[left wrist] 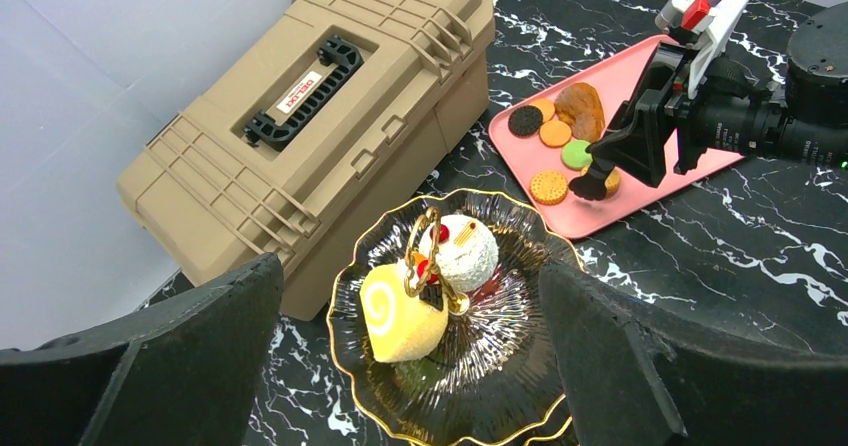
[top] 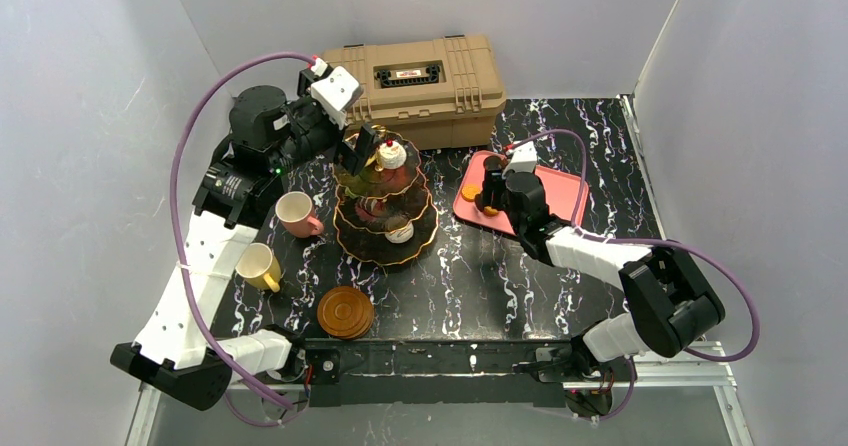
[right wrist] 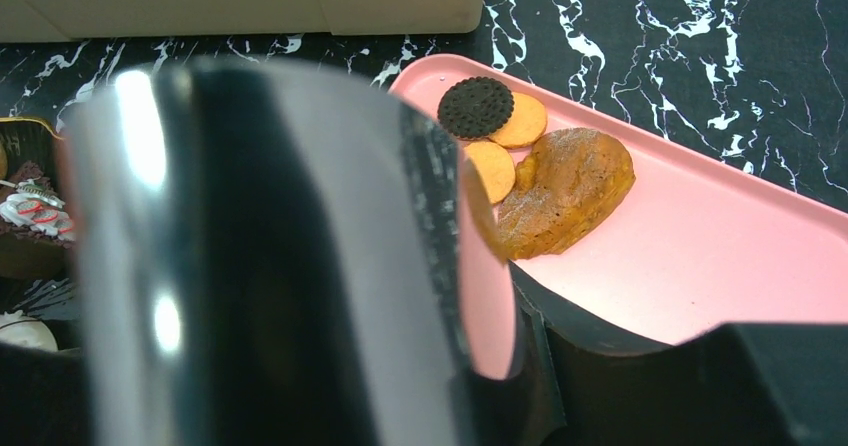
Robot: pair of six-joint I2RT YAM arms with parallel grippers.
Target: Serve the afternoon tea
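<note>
My left gripper stands open above the three-tier black cake stand [top: 388, 248], nothing between its fingers. On the stand's top plate sit a yellow cake roll [left wrist: 402, 316] and a white cake [left wrist: 468, 258] with a cherry. Low over the pink tray [left wrist: 562, 224], my right gripper [top: 489, 182] holds a dark glossy object, its end beside a yellow biscuit [left wrist: 606, 180] near the front edge. A tan biscuit [left wrist: 549, 187], a green one [left wrist: 577, 154], a black one [right wrist: 475, 108] and a brown pastry [right wrist: 570, 188] lie there too. A blurred glossy surface hides much of the right wrist view.
A tan toolbox [top: 418, 86] stands behind the stand. At the left are a pink mug [top: 297, 213] and a yellow mug [top: 259, 266]; brown coasters [top: 346, 312] lie in front. Dark marbled table [top: 450, 286] is clear between tray and front edge.
</note>
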